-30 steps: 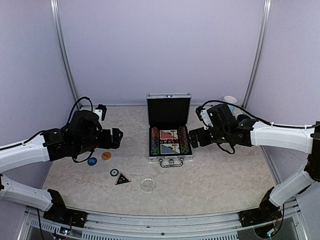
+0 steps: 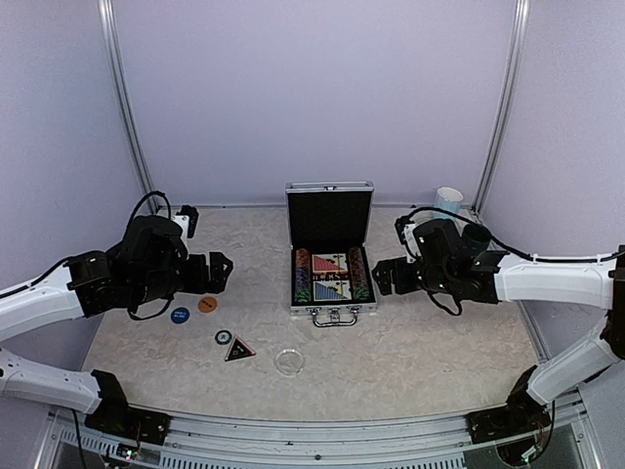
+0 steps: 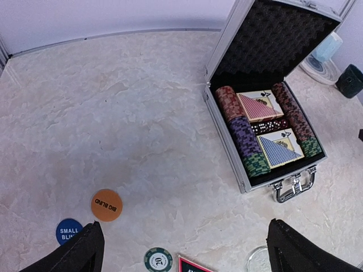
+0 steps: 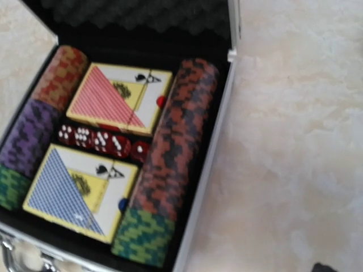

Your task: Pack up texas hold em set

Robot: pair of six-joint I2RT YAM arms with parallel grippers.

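Observation:
The silver case (image 2: 355, 310) stands with its lid up in the middle of the table. Inside it lie a red card deck (image 4: 120, 97), a blue card deck (image 4: 79, 192), a row of red dice (image 4: 100, 141) and chip rolls (image 4: 180, 136) along both sides. Loose on the left half are an orange Big Blind disc (image 3: 106, 205), a blue Small Blind disc (image 3: 69, 230), a green-rimmed chip (image 3: 158, 259), a black triangle (image 2: 239, 350) and a clear round piece (image 2: 289, 362). My left gripper (image 2: 220, 273) hovers above the discs, open and empty. Beside the case's right side, my right gripper (image 2: 384, 277) is open and empty.
At the back right stand a white-blue cup (image 2: 449, 199) and a dark cup (image 3: 350, 81), near a clear stacked item (image 3: 319, 71). Bare table (image 2: 430, 362) lies to the front right, and the back left is also clear.
The left gripper moved slightly left. My right gripper shifted a little to the right and lower in the top view. The case and loose pieces have stayed put.

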